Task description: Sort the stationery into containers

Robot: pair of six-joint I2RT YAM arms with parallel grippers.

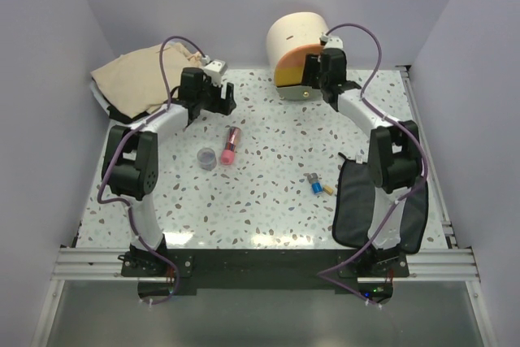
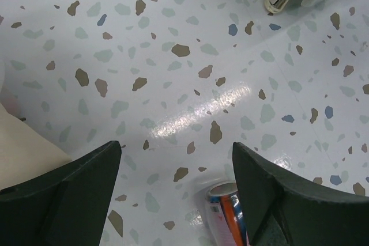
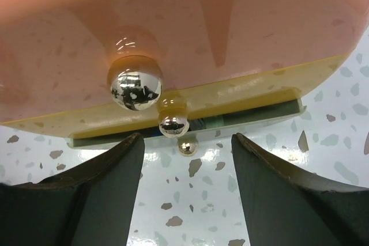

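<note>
At the back stands a rounded drawer unit with an orange front, a yellow drawer and a pale green bottom drawer. My right gripper is at its front, open. In the right wrist view, the round metal knobs show above the gap between the fingers, with none gripped; the bottom drawer's top is partly uncovered. My left gripper hangs open over bare table, empty. A clear tube with a pink end lies nearby; its striped contents show beside the right-hand finger.
A clear cup stands left of the tube. A blue item and a small yellow piece lie at centre right, near a dark mat. Beige cloth fills the back left. The central table is free.
</note>
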